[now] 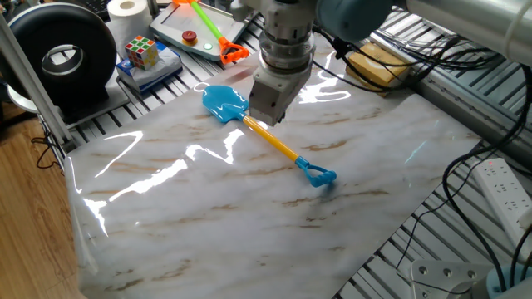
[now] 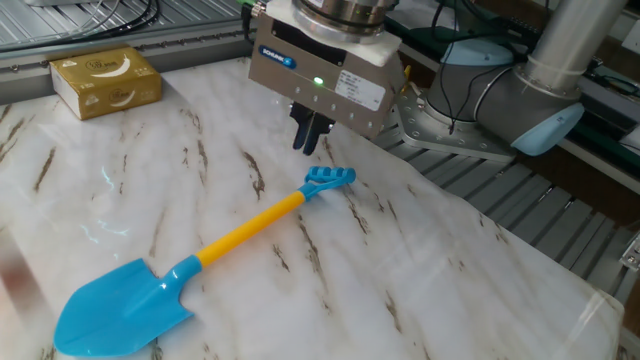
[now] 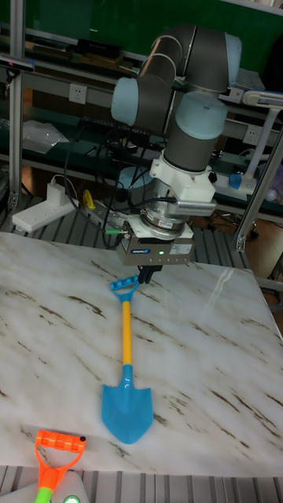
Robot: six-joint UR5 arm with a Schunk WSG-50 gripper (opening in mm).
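A toy shovel lies flat on the marble-patterned sheet, with a blue blade (image 1: 224, 103), a yellow shaft (image 2: 250, 228) and a blue grip handle (image 3: 125, 284). My gripper (image 2: 304, 151) hangs above the sheet, apart from the shovel. Its dark fingers point down close together, and no object shows between them. In exterior view 2 they appear just above and behind the handle; in exterior view 3 the gripper (image 3: 147, 281) appears right of it. From exterior view 1 the gripper's housing (image 1: 277, 95) hides most of the fingers. Whether the small gap means open or shut is unclear.
A yellow box (image 2: 106, 82) stands at the sheet's edge. Beyond another edge are a Rubik's cube (image 1: 142, 51) on a blue pack, a paper roll (image 1: 130, 15) and a green-and-orange toy (image 1: 218, 31). Cables and a power strip (image 1: 504, 193) lie outside. Most of the sheet is bare.
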